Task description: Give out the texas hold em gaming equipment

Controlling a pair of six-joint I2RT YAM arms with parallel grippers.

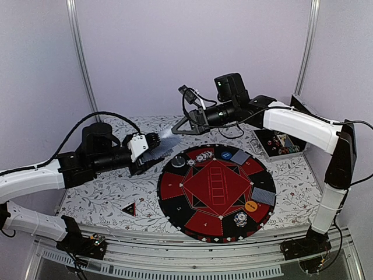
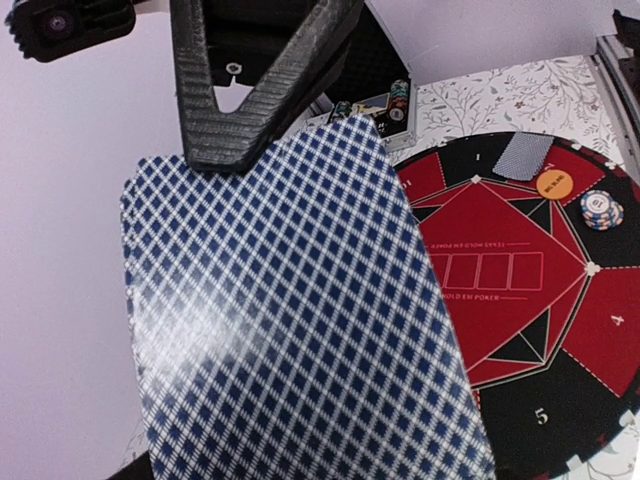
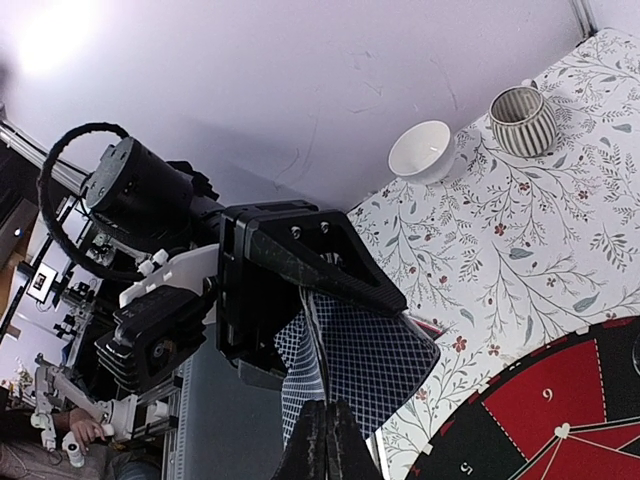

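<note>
Blue checked playing cards (image 2: pixel 290 310) are held up in my left gripper (image 1: pixel 148 151) above the table's left part, filling much of the left wrist view. My right gripper (image 1: pixel 178 129) is at their upper edge, its fingertips shut on a card in the right wrist view. The round red and black poker mat (image 1: pixel 198 204) holds card piles (image 1: pixel 263 196), chips (image 1: pixel 240 219), an orange marker (image 1: pixel 250 206) and a blue marker (image 1: pixel 226 155).
An open case of gaming pieces (image 1: pixel 280 143) stands at the back right. A white bowl (image 3: pixel 420 150) and striped mug (image 3: pixel 520 125) stand on the floral surface. The front left is mostly clear.
</note>
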